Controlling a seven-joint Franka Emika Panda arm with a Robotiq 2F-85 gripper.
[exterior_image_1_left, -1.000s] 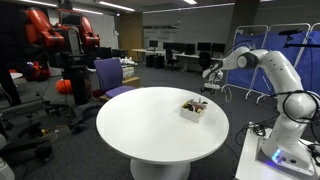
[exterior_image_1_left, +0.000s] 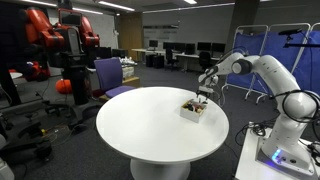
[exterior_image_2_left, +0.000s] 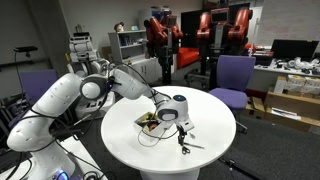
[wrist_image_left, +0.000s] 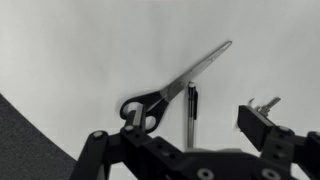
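Observation:
In the wrist view my gripper stands open, with nothing held between its fingers. Below it on the white table lie scissors (wrist_image_left: 182, 82) with black handles and a grey blade slanting up to the right. A slim pen (wrist_image_left: 191, 118), dark toward its upper end, lies beside them in the gap between the fingers as seen from above. A small metal item (wrist_image_left: 267, 104) is at the right, partly hidden by the right finger. From the second exterior view, the gripper (exterior_image_2_left: 183, 130) hangs over the table just behind the scissors (exterior_image_2_left: 185, 150).
An open box (exterior_image_1_left: 192, 111) with mixed small items stands on the round white table (exterior_image_1_left: 140, 120), close to the gripper. Much of the tabletop is bare. A purple chair (exterior_image_2_left: 235, 75) stands beyond the table.
The arm has come down toward the tabletop, and the gripper now sits lower, behind the box. The box has stayed where it was.

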